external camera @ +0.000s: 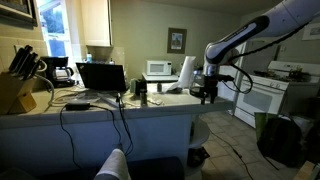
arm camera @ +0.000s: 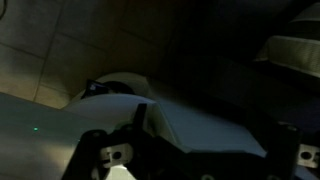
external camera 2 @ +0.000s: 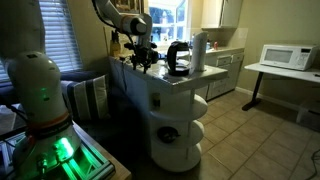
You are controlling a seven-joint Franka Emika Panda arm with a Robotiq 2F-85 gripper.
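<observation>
My gripper (external camera: pixel 208 93) hangs near the right end of the counter (external camera: pixel 160 108), in front of the black kettle (external camera: pixel 198 88), and covers part of it. In the second exterior view the gripper (external camera 2: pixel 141 62) is low over the counter's far end, to the left of the kettle (external camera 2: pixel 178 58) and apart from it. The dark wrist view shows the gripper open, its two fingers well apart and no object visible between them. Beneath it lies the pale counter edge (arm camera: pixel 60 112), with dark floor (arm camera: pixel 110 35) beyond.
Beside the kettle stands a white paper roll (external camera: pixel 187 72). A laptop (external camera: pixel 102 77), a knife block (external camera: pixel 15 92) and small jars sit along the counter to the left. The white shelves (external camera 2: pixel 175 155) end the counter; open tiled floor (external camera 2: pixel 240 135) spreads past them.
</observation>
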